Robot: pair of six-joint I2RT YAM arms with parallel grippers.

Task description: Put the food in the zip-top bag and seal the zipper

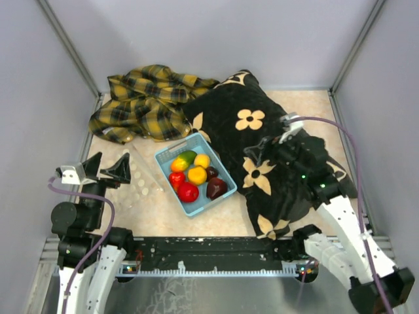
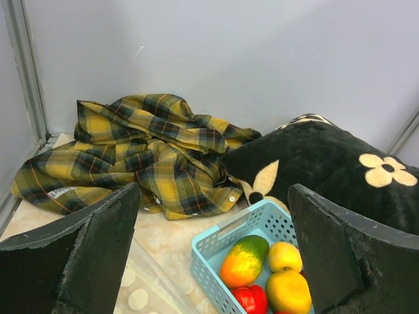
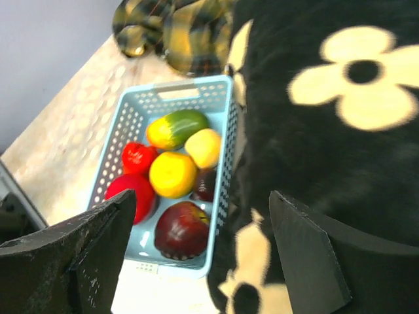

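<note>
A blue basket (image 1: pixel 165 157) stands mid-table and holds several pieces of food: a green and orange mango (image 3: pixel 177 129), yellow fruits (image 1: pixel 197 174), a red pepper (image 1: pixel 177 180), a red round one (image 1: pixel 188 191) and dark red ones (image 1: pixel 217 188). Left of it lies a clear zip top bag (image 1: pixel 145 183) with pale dots, flat on the table and partly behind the left gripper. That left gripper (image 1: pixel 105 168) is open and empty near the bag. My right gripper (image 1: pixel 258 147), blurred in the top view, hangs over the dark cloth, right of the basket; its fingers (image 3: pixel 301 261) stand wide apart, empty.
A black flowered blanket (image 1: pixel 252 98) covers the table's right side, up against the basket. Behind, at the left, a yellow plaid cloth (image 1: pixel 147 104) is heaped. Bare table (image 1: pixel 219 219) shows in front of the basket.
</note>
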